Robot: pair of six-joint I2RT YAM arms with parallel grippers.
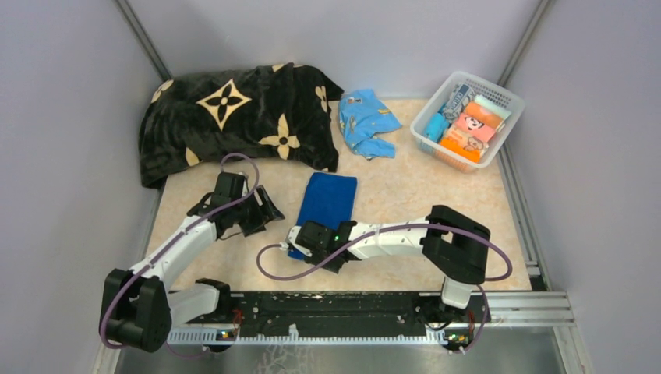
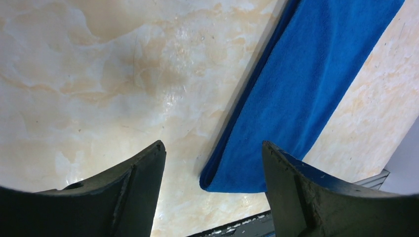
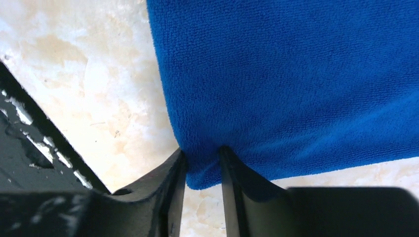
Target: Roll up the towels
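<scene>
A blue towel (image 1: 327, 196) lies folded into a long strip on the marbled table, its near end partly under my right arm. In the right wrist view, the narrowly parted fingers of my right gripper straddle a corner of the towel (image 3: 276, 79), with cloth showing in the gap. My left gripper (image 1: 265, 210) hovers left of the towel. Seen from the left wrist, that gripper is wide open and empty; the layered long edge of the towel (image 2: 291, 98) lies beyond its fingers.
A dark patterned blanket (image 1: 249, 117) fills the back left, beside a crumpled light-blue cloth (image 1: 362, 125). At the back right stands a white basket (image 1: 510, 97) of rolled towels. Table space (image 1: 413, 183) right of the blue towel is clear.
</scene>
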